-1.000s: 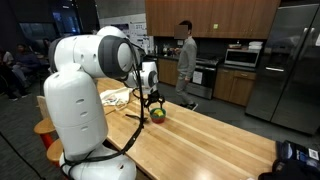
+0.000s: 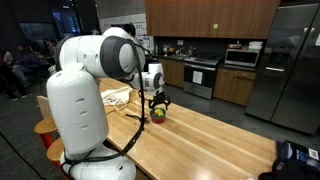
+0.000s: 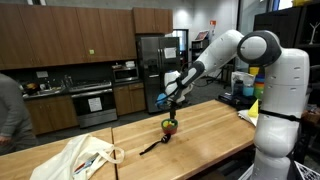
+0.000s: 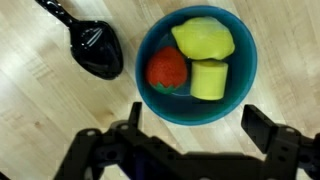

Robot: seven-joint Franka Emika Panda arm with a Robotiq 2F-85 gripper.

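Observation:
My gripper stands open above a round bowl (image 4: pixel 155 107), with the fingers apart and nothing between them. The bowl looks blue inside in the wrist view. In it lie a yellow lemon (image 4: pixel 204 38), a red strawberry (image 4: pixel 166 70) and a short pale-yellow cylinder (image 4: pixel 209 80). A black spoon-like utensil (image 4: pixel 96 48) rests on the table left of the bowl. From outside, the bowl (image 2: pixel 158 117) looks reddish, and the gripper (image 3: pixel 172 118) hangs close over it. Small details there are hard to make out.
A white cloth (image 3: pixel 85 158) lies rumpled on the table beyond the dark utensil (image 3: pixel 155 144). Much of the wooden tabletop (image 2: pixel 215 145) is bare. Dark objects (image 2: pixel 292 158) sit at its right end.
The arm has moved slightly to the right over the bowl. A person standing near the stove a second ago no longer shows there in exterior view 1.

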